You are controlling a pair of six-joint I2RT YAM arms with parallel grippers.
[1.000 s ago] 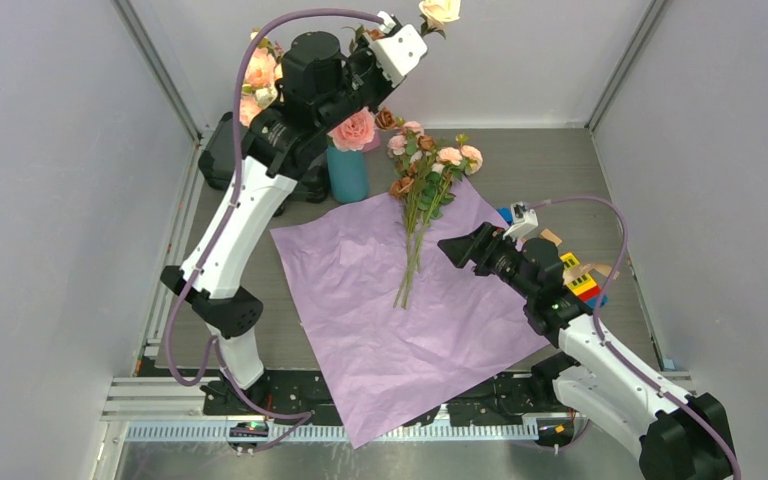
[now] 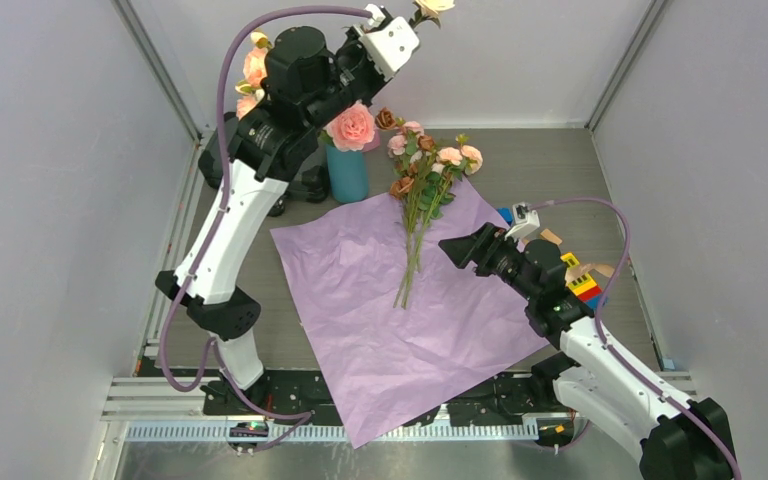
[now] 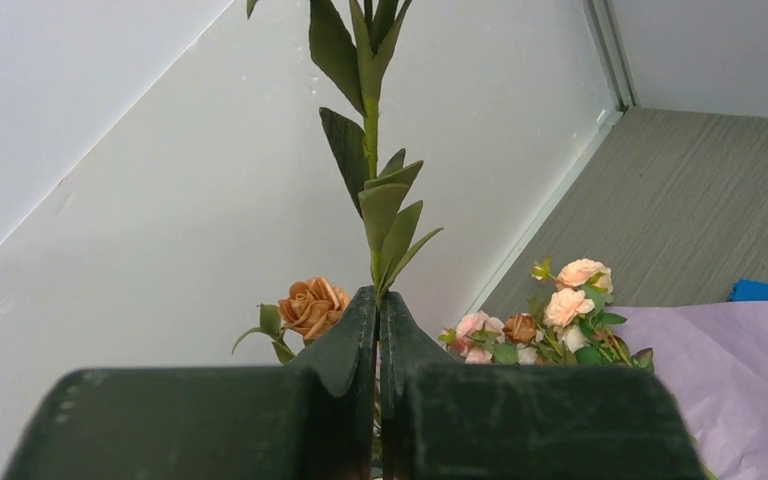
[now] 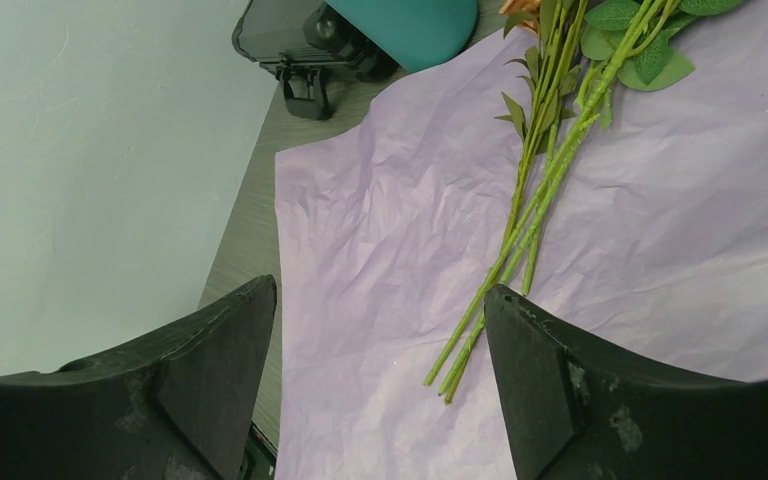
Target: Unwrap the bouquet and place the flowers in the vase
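A teal vase (image 2: pixel 348 176) stands at the back left with a large pink rose (image 2: pixel 351 127) and other blooms above it. My left gripper is shut on a flower's green stem (image 3: pixel 371 130), its leaves rising above the fingertips. The cream rose (image 2: pixel 434 6) at the top edge seems to belong to it; the stem's lower end is hidden. More flowers (image 2: pixel 422 190) lie loose on the purple paper, their stems (image 4: pixel 520 230) towards the front. Over the paper, right of these stems, my right gripper is open and empty.
Purple paper (image 2: pixel 380 350) covers the middle of the table. Behind the left arm sits a dark case (image 4: pixel 280 40). Coloured blocks (image 2: pixel 582 282) lie beyond the right arm. Pale walls close in the back and both sides.
The left arm has shifted slightly left and towards the back, and the cream rose has moved the same way. The right arm, vase and flowers on the paper stay put.
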